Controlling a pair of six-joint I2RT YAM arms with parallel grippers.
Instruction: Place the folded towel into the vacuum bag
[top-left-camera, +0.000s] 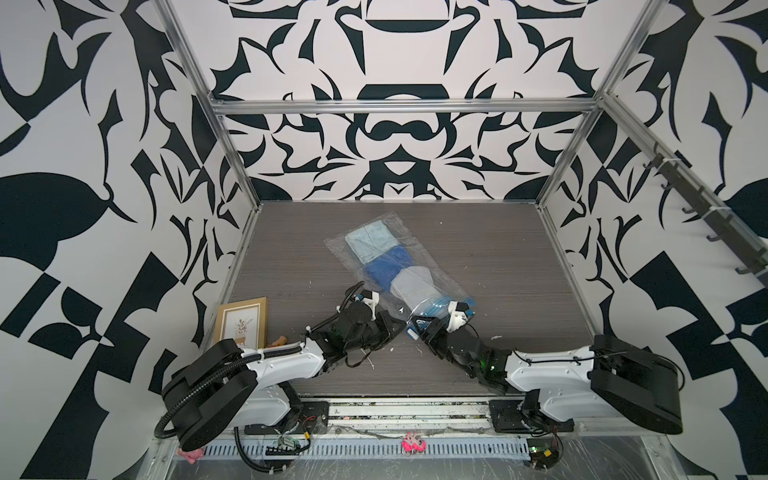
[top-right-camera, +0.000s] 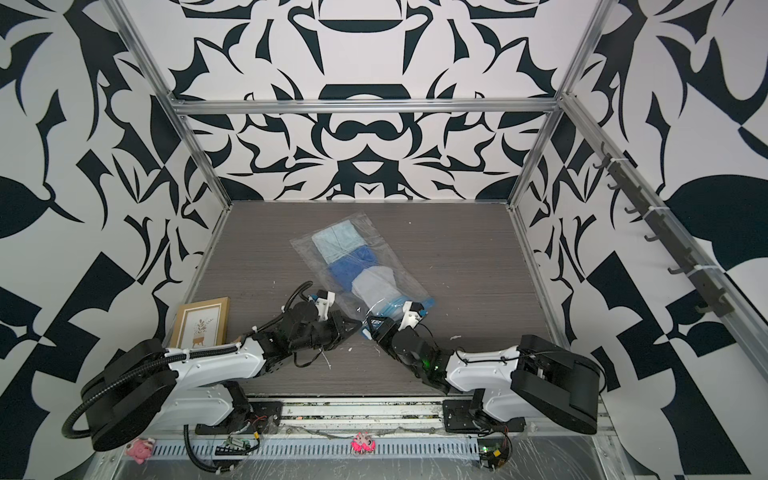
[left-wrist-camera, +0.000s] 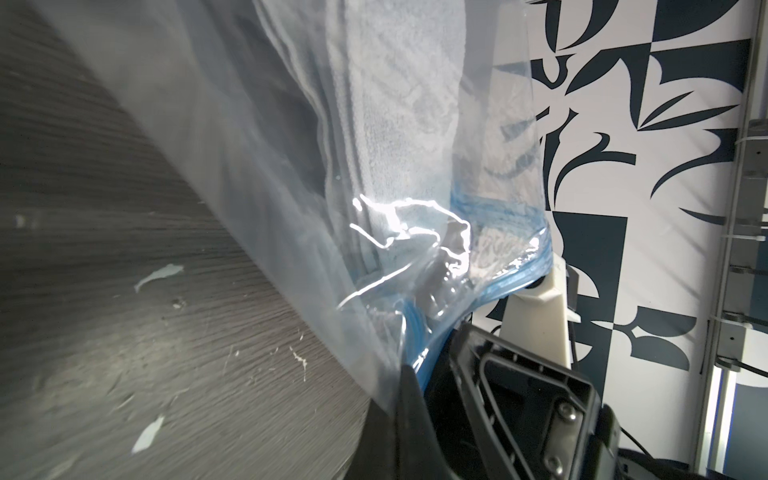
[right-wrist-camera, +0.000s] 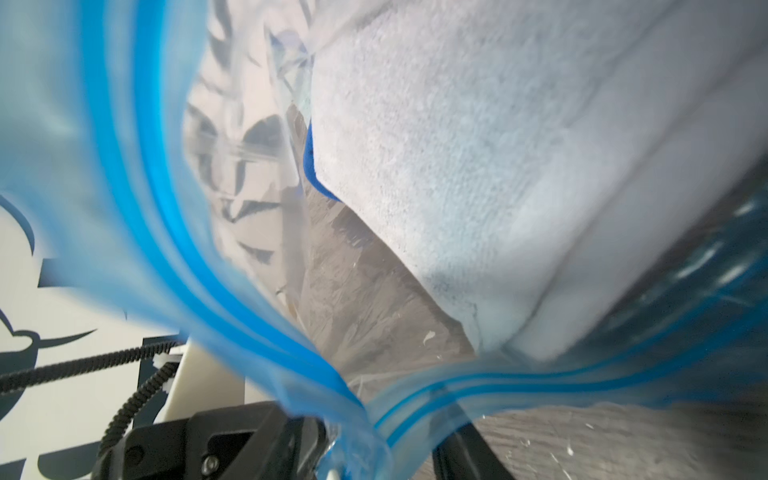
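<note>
The clear vacuum bag (top-left-camera: 438, 272) with a blue zip edge lies slantwise on the table. Inside show a light-blue towel (top-left-camera: 370, 240), a darker blue towel (top-left-camera: 389, 266) and a whitish towel (top-left-camera: 413, 285), whose folded layers (right-wrist-camera: 496, 184) appear through the bag's mouth. My left gripper is shut on the thin plastic at the mouth's left corner. My right gripper is open at the mouth, the blue zip strip (right-wrist-camera: 172, 240) passing between its fingers. The towels' undersides are hidden.
A gold-framed picture (top-left-camera: 241, 322) stands at the table's left edge. Bare tabletop (top-left-camera: 512, 256) stretches to the right of the bag and behind it. Small white scraps (left-wrist-camera: 148, 433) lie on the wood.
</note>
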